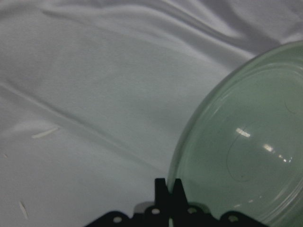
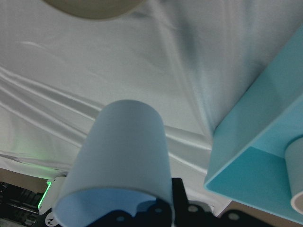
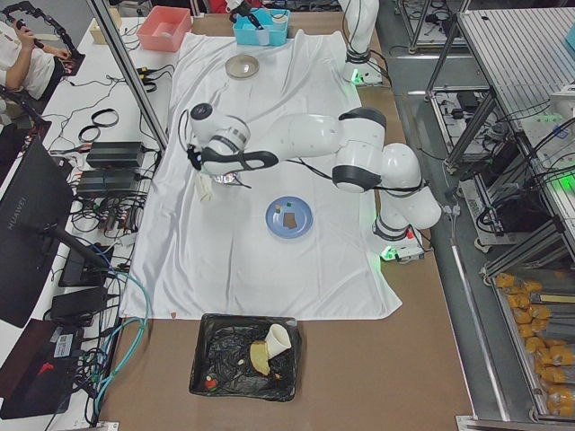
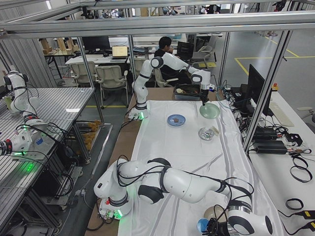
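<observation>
My left gripper is shut on the rim of a green plate [image 1: 241, 146], seen also in the camera right view [image 4: 209, 111]. My right gripper is shut on a pale blue cup [image 2: 118, 151], held beside a light blue bin [image 2: 251, 170] that contains another cup [image 2: 296, 179]. A beige dish [image 3: 242, 65] lies on the white cloth near that bin.
A blue plate [image 3: 288, 229] with small brown pieces sits mid-cloth. A crumpled foil item [image 4: 205, 133] lies near it. A black-lined tray [image 3: 216, 359] with a cup and scraps stands at the near end, and a pink bin [image 3: 164, 27] at the side.
</observation>
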